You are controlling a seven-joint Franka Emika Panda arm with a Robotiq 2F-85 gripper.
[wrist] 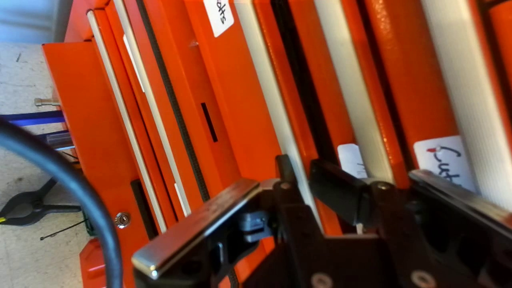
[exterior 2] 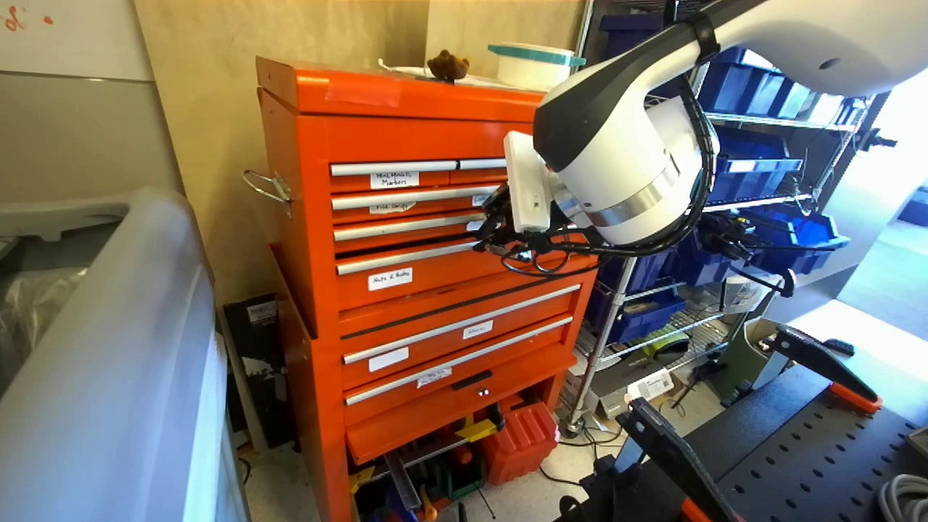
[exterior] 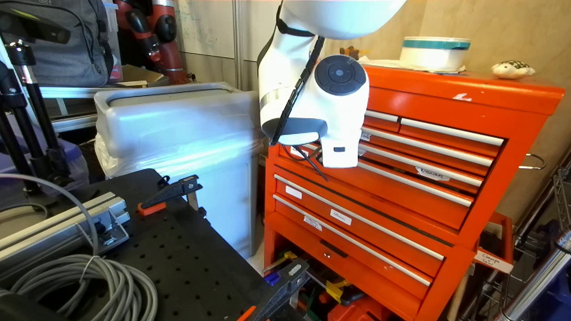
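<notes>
A tall red tool chest [exterior 2: 391, 313] has several drawers with pale horizontal handles. In the wrist view my gripper is shut across the handle [wrist: 263, 65] of the drawer labelled "Nuts & Bolts" [exterior 2: 389, 278], one dark fingertip [wrist: 285, 166] on each side. A dark gap runs along the upper edge of that drawer. The arm's white wrist [exterior: 341, 123] covers the gripper in exterior view 1; in exterior view 2 the fingers blend into dark cables at the right end of the handle.
A white tub with a teal rim [exterior: 436, 52] stands on the chest. Left of it is a large grey bin [exterior: 182, 123]. A black perforated table [exterior: 182, 262] with clamps and coiled cable [exterior: 107, 283] lies in front. Shelves of blue bins [exterior 2: 748, 165] stand beside the chest.
</notes>
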